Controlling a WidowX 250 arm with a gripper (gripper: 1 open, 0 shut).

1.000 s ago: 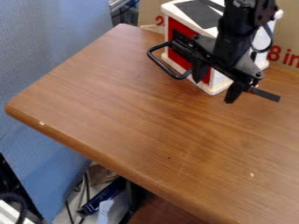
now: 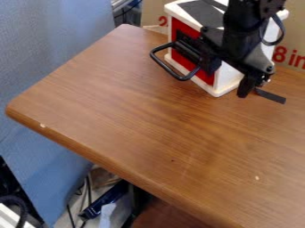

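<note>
A white box-like appliance [image 2: 224, 77] with a red front panel [image 2: 187, 63] and a dark top stands at the back of the wooden table [image 2: 131, 125]. A black bar handle loop juts out from its front. The black robot arm reaches down from the top right over it, its gripper [image 2: 251, 85] low beside the appliance's right front corner. Whether the gripper's fingers are open or shut is unclear.
The rest of the tabletop is bare except for a dark flat strip at the right. A cardboard box [image 2: 290, 53] stands behind the appliance. A blue-grey fabric panel [image 2: 48, 62] borders the table's left, with cables and clutter on the floor below.
The gripper has shifted very slightly upward. The appliance and table look the same.
</note>
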